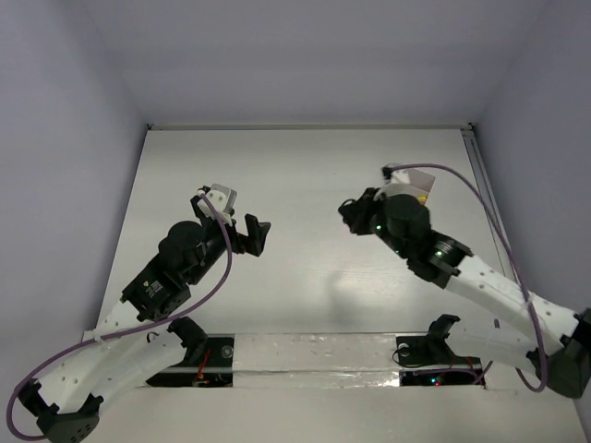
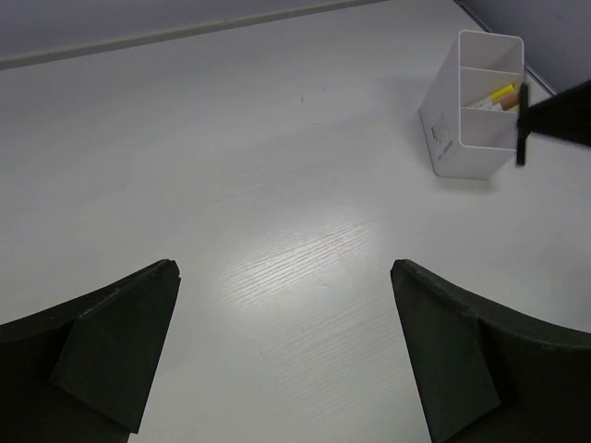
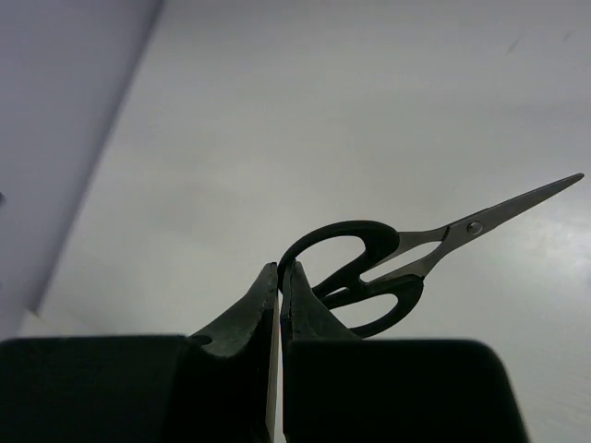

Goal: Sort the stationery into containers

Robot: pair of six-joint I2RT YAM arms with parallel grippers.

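Observation:
Black-handled scissors [image 3: 355, 277] are pinched by one handle loop in my right gripper, which is shut on them. Their metal blades [image 3: 503, 210] reach off to the right, raised clear of the table. From the top view the right gripper [image 1: 346, 214] hangs over the right-centre of the table. A white compartment container [image 2: 464, 115] stands upright at the right in the left wrist view, with yellow and brown pens [image 2: 503, 95] in its middle compartment. The right arm hides most of it from above. My left gripper is open, nothing between its fingers.
The white table [image 1: 277, 157] is bare across its middle and back. Walls [image 1: 295, 65] close it in at the back and sides. A purple cable [image 1: 499, 231] arches over the right arm, another [image 1: 120, 334] over the left.

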